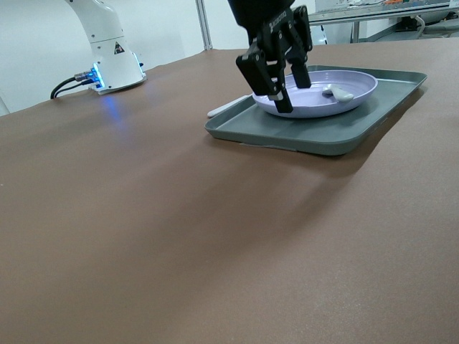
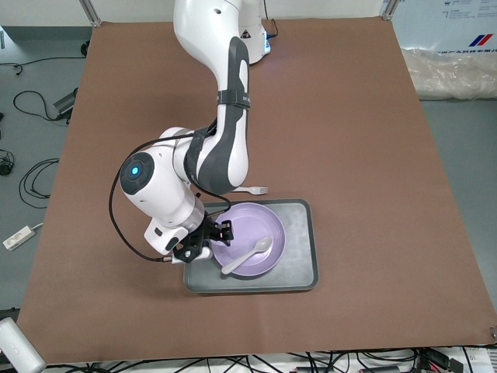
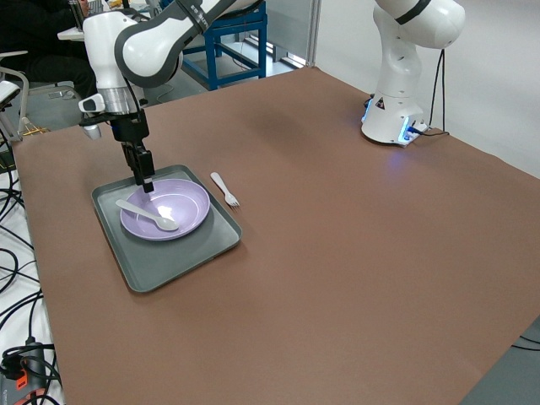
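Note:
A grey tray [image 2: 295,276] holds a lilac plate [image 2: 269,230] with a white spoon [image 2: 246,256] lying across it. A white fork [image 3: 225,192] lies on the table just outside the tray. My black gripper [image 1: 292,94] is low over the plate's edge in the top view, fingers pointing down, with nothing visible held; in the right view its tip [image 3: 147,187] is at the plate's far rim. Whether the fingers touch the plate I cannot tell.
The brown table [image 2: 357,155] is otherwise clear around the tray. My own white arm [image 3: 396,110] stands at the table's far side. Cables crowd the floor and edges outside the table.

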